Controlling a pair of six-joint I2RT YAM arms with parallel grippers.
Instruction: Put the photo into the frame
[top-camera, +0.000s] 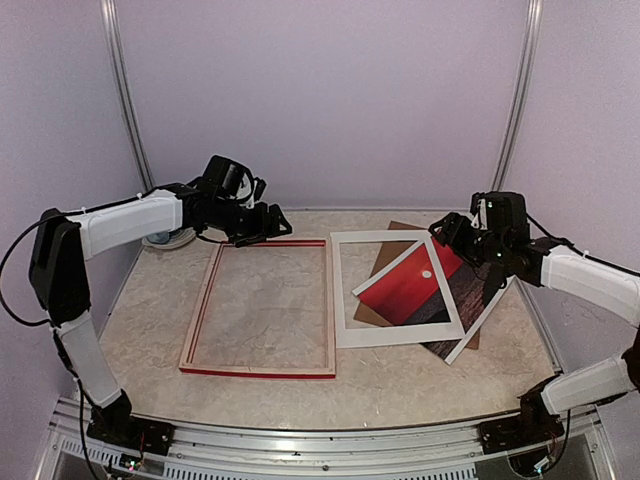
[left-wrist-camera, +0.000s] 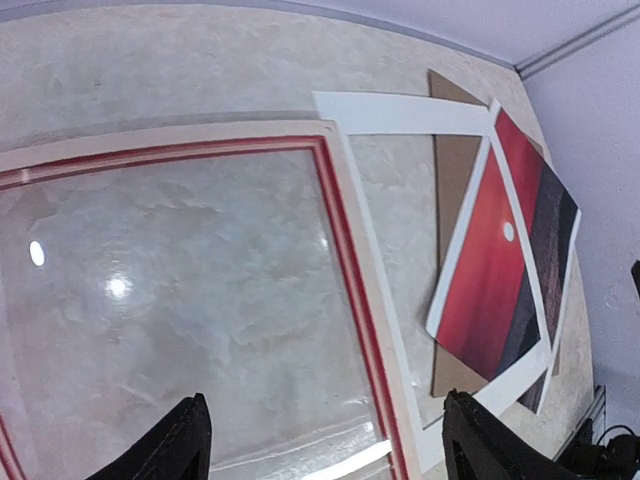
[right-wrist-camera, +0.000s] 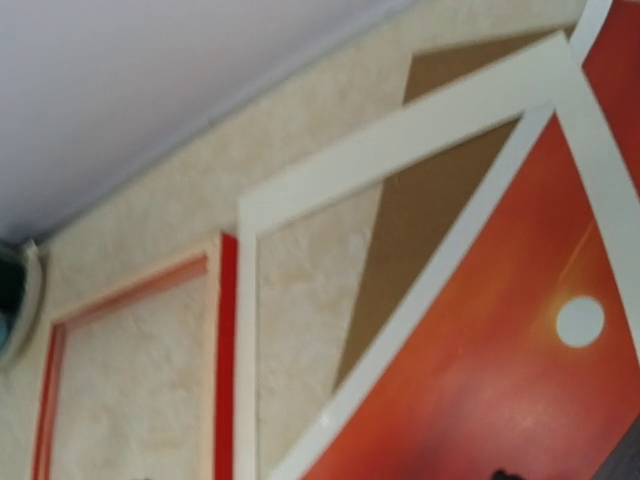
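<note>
The frame (top-camera: 332, 300), wooden with a red edge and a clear pane, lies flat on the left of the table. Against its right side rests a white mat (top-camera: 400, 335), partly over the photo (top-camera: 400, 290), a red and dark print with a white border. Under these a brown backing board (top-camera: 372, 316) shows in part. Above the frame's far edge hangs my left gripper, fingers apart and empty. My right gripper (top-camera: 440, 230) is over the far right part of the mat and photo; its fingertips barely show at the bottom of the right wrist view.
Dishes (top-camera: 168, 238) stand at the back left, mostly hidden behind the left arm. Bare table (top-camera: 400, 390) lies in front of the mat and frame. Walls close off the back and both sides.
</note>
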